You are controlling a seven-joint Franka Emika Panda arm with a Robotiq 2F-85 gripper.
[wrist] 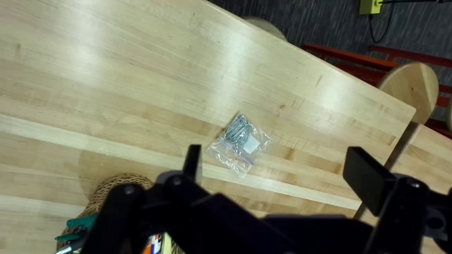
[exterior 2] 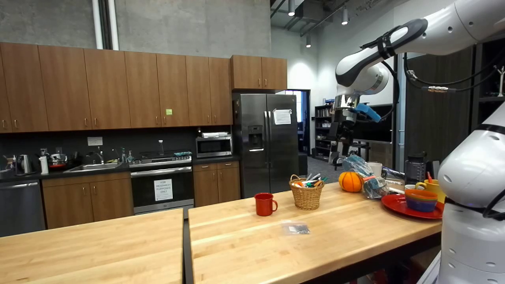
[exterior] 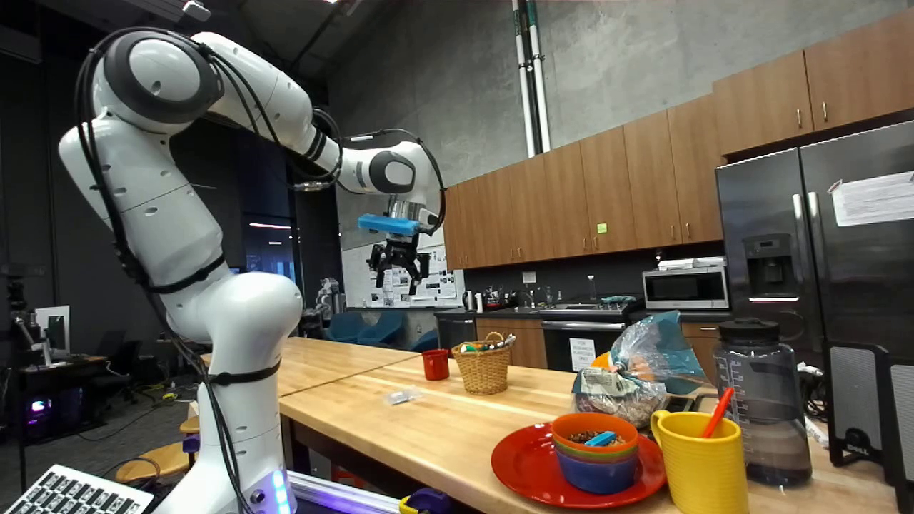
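Observation:
High above the wooden table, my gripper [exterior: 399,278] points downward, its fingers wide apart and nothing between them. In the wrist view the two dark fingers [wrist: 192,163] stand well separated at left and right. A clear zip bag [wrist: 239,144] of small metal pieces lies flat on the table, seen between and beyond those fingers. A wicker basket [exterior 2: 306,195] of pens and markers stands beside the bag, partly covered by the gripper in the wrist view. To the other side of the basket is a red mug [exterior 2: 264,204], upright.
A red plate [exterior: 520,467] carries stacked bowls [exterior: 597,452]. Close by are a yellow mug [exterior: 705,467], a water bottle [exterior: 761,402], a plastic bag [exterior: 638,373] and a pumpkin [exterior 2: 350,182]. A gap splits the tabletops; wide stretches are bare.

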